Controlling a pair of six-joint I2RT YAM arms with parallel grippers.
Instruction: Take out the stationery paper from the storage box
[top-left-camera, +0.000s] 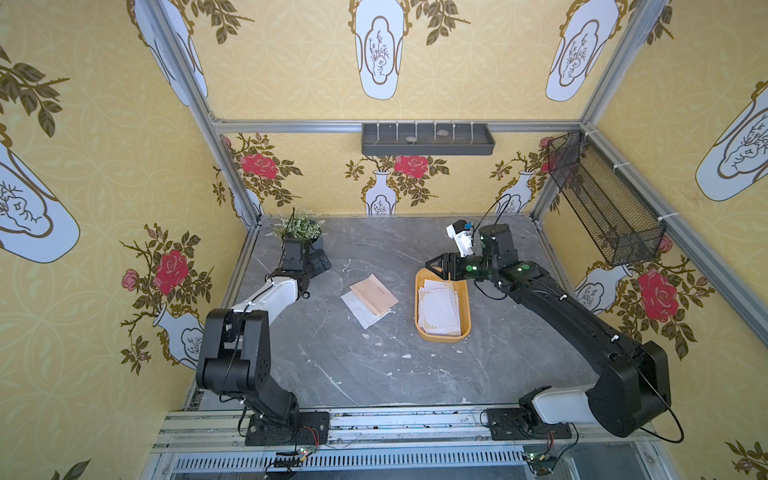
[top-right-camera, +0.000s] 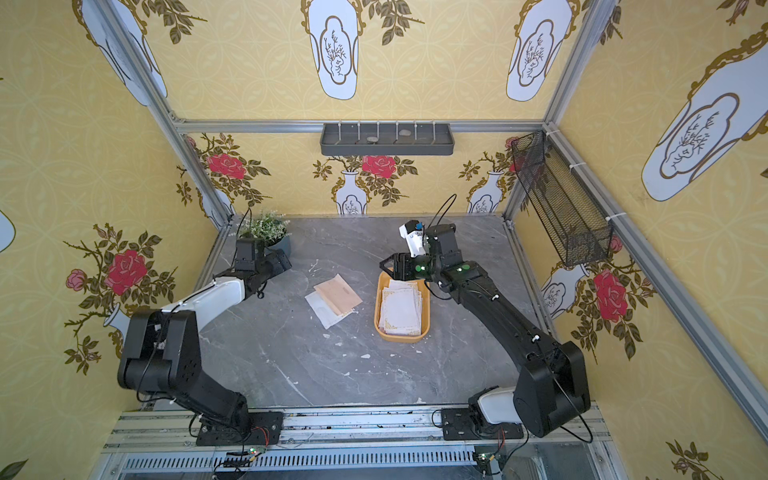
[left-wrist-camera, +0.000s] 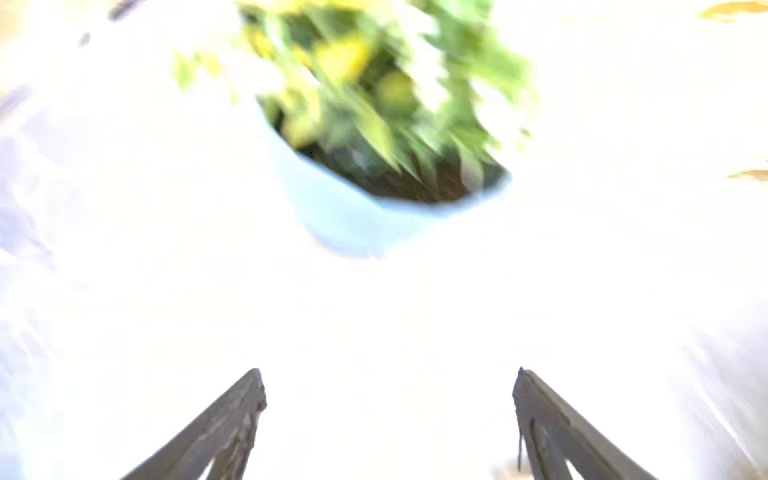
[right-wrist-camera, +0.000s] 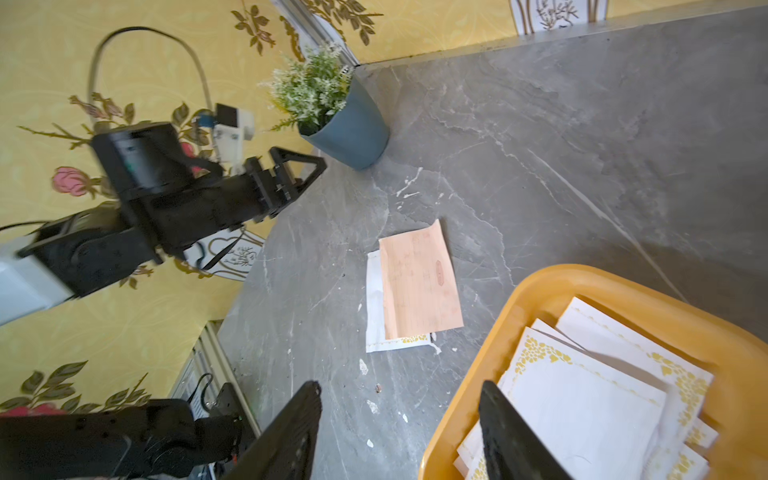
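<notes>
An orange box (right-wrist-camera: 496, 336) on the right of the table holds white stationery paper (right-wrist-camera: 572, 404) with gold borders. A peach sheet (right-wrist-camera: 420, 280) lies over a white sheet (right-wrist-camera: 374, 304) on the table, left of the box. My right gripper is open above the box's left side, nothing between its fingers. My left gripper is open, near the potted plant at the back left. The left wrist view is washed out and blurred.
The plant's blue pot (right-wrist-camera: 356, 128) stands at the back left. A wire basket (top-left-camera: 608, 200) hangs on the right wall, a grey rack (top-left-camera: 428, 148) on the back wall. The table's middle back is clear.
</notes>
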